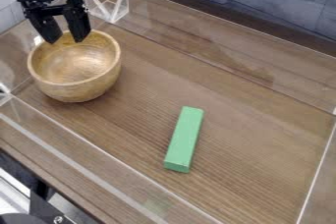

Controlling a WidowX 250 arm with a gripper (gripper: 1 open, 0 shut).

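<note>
A wooden bowl (79, 76) sits at the left of the wooden table. My black gripper (57, 33) is over the bowl's back rim, open, with nothing visible between its fingers. A green rectangular block (184, 138) lies apart at the lower centre of the table.
A white wire-like object (108, 7) stands behind the bowl at the back left. The right of the table (250, 71) is clear. A dark grey surface lies beyond the back edge at the top right.
</note>
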